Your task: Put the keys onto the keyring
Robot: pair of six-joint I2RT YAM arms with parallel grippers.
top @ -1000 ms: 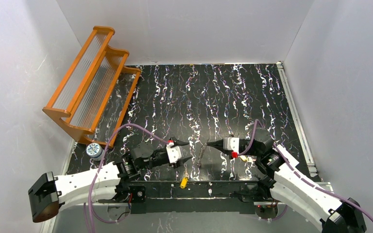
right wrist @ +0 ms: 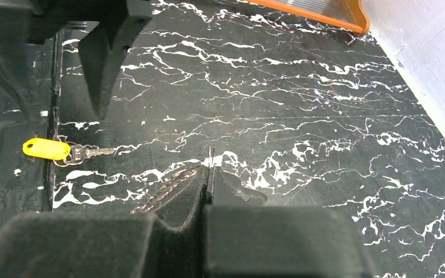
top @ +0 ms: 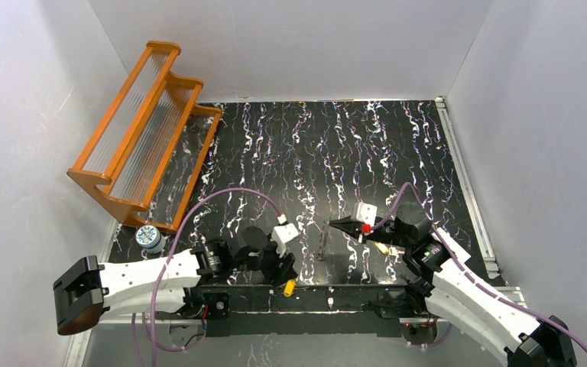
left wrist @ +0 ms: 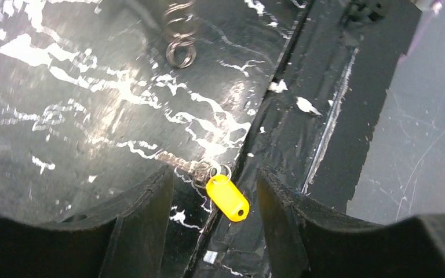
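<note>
A key with a yellow tag [top: 290, 287] lies at the table's front edge; the left wrist view shows its yellow tag [left wrist: 227, 198] and small rings. Over it, my left gripper points down with its fingers apart and nothing held; the tag shows between them. The right wrist view also has this gripper above the key [right wrist: 95, 152]. My right gripper [top: 333, 223] is shut on the metal keyring, whose linked rings [top: 323, 241] hang from its fingertips. In the left wrist view the lowest ring [left wrist: 181, 53] is apart from the yellow-tagged key.
Another yellow object [top: 382, 248] lies partly hidden beneath the right arm. An orange-framed rack [top: 172, 145] stands at the left, with a round white-lidded container [top: 149, 238] by its front end. The table's middle and back are clear.
The left gripper has turned from pointing right to pointing down toward the front edge, coming over the yellow-tagged key. The right gripper has barely moved, the rings still hanging from it.
</note>
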